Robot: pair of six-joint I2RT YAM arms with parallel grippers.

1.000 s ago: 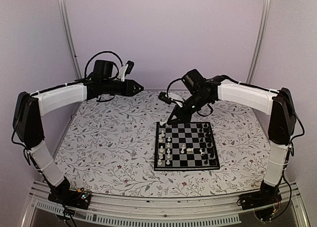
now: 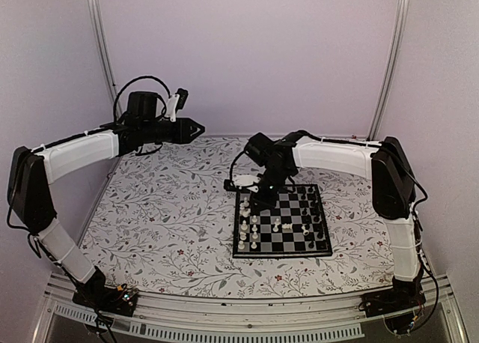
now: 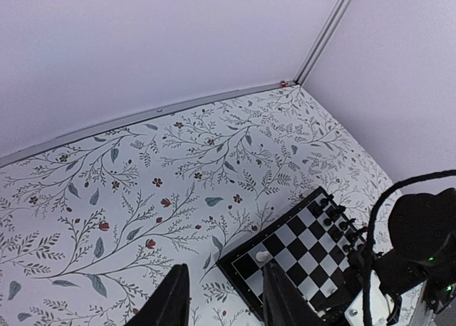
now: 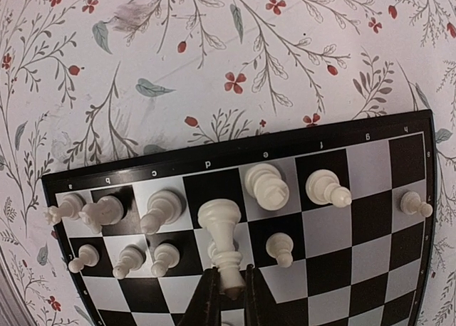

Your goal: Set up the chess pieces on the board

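The chessboard (image 2: 283, 255) lies on the right half of the table, with white pieces (image 2: 243, 236) along its left side and black pieces (image 2: 319, 228) along its right. A tall white piece (image 4: 219, 216) hangs above the d file, its broad base toward the lettered edge. My right gripper is shut on this piece's narrow end. Beside it stand a white piece (image 4: 266, 186) on the e file and a pawn (image 4: 280, 249). Well off to the left, my left gripper is open in the air with nothing between its fingers.
Two white pieces, one on its side (image 2: 287, 226), rest mid-board. A lone white pawn (image 4: 415, 203) stands on the h file. The floral table (image 2: 165, 208) left of the board is bare. In the top view the right arm covers the board's far left part.
Over the last second my right gripper has come down and left over the board's left side. The left arm shifted slightly left.
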